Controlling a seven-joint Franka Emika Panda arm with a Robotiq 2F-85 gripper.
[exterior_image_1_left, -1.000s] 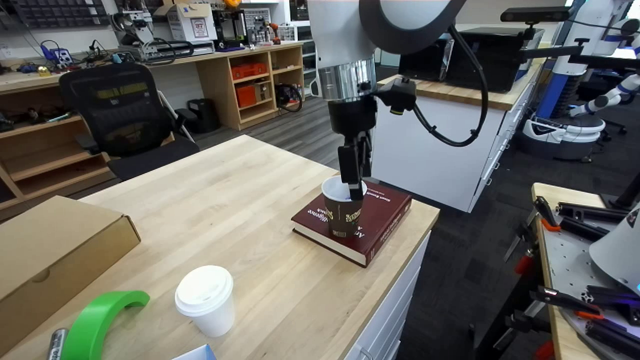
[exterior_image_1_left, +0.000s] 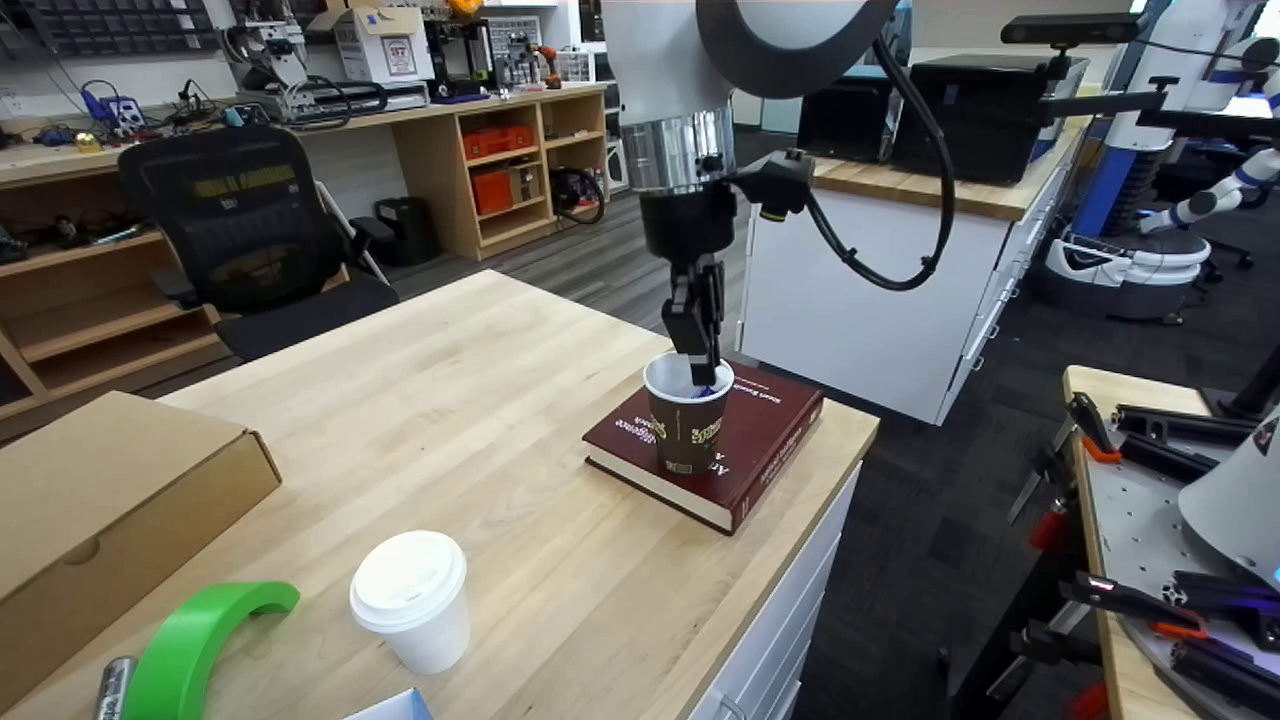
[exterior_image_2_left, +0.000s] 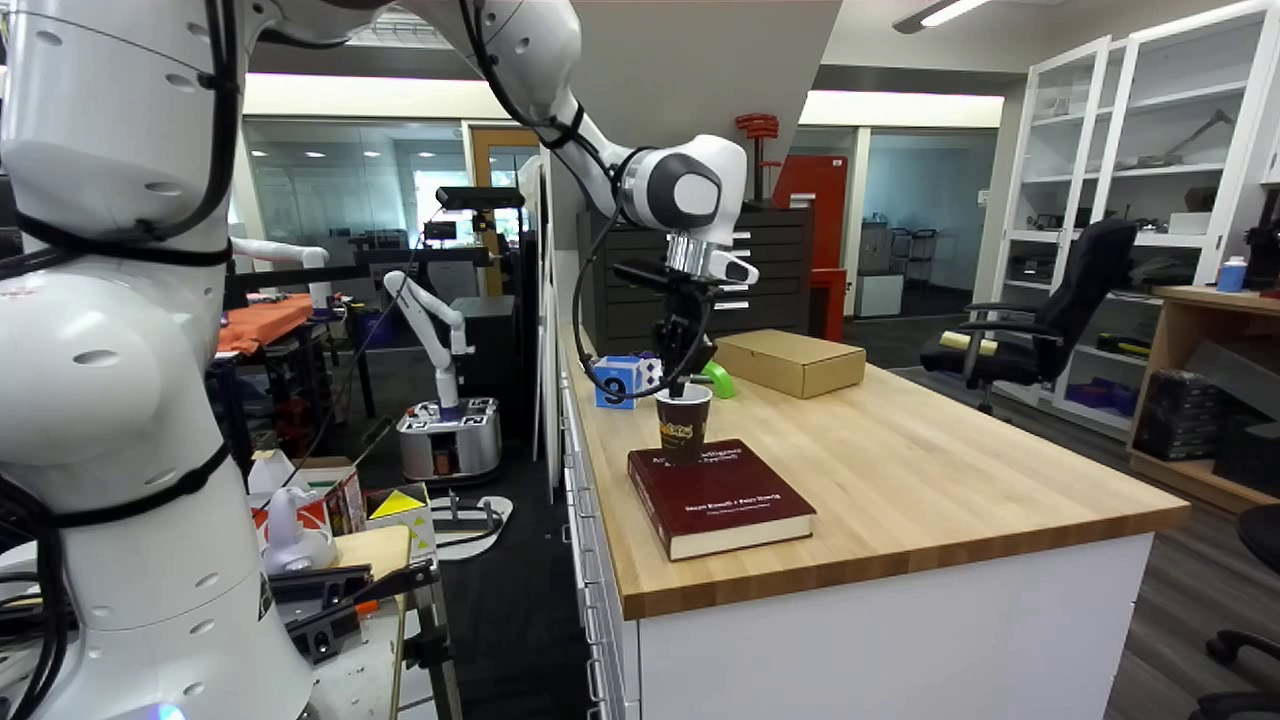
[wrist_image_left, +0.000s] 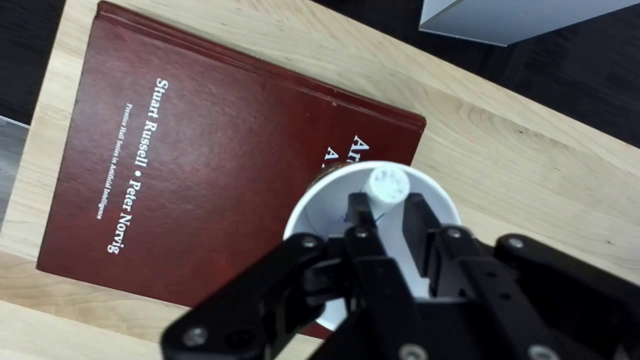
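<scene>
A dark paper cup (exterior_image_1_left: 689, 430) with a white inside stands upright on a maroon book (exterior_image_1_left: 768, 414). In the wrist view a white-ended, pen-like object (wrist_image_left: 388, 185) stands inside the cup, close to its rim; its lower part is mostly hidden. My gripper points down into the cup, its fingers part open. One finger (wrist_image_left: 360, 209) is right beside the pen-like object, and the other finger (wrist_image_left: 417, 217) is on its opposite side with a small gap. Whether either one touches it cannot be told.
A white lidded cup (exterior_image_1_left: 410, 600), a green arch (exterior_image_1_left: 198, 642) and a cardboard box (exterior_image_1_left: 114, 492) are elsewhere on the table. A blue numbered box (exterior_image_2_left: 617, 382) stands near its edge. The table's middle is clear; the book lies near one edge.
In exterior view 1 my gripper has shifted slightly left and now reaches into the cup's mouth more centrally. The cup and book have not moved.
</scene>
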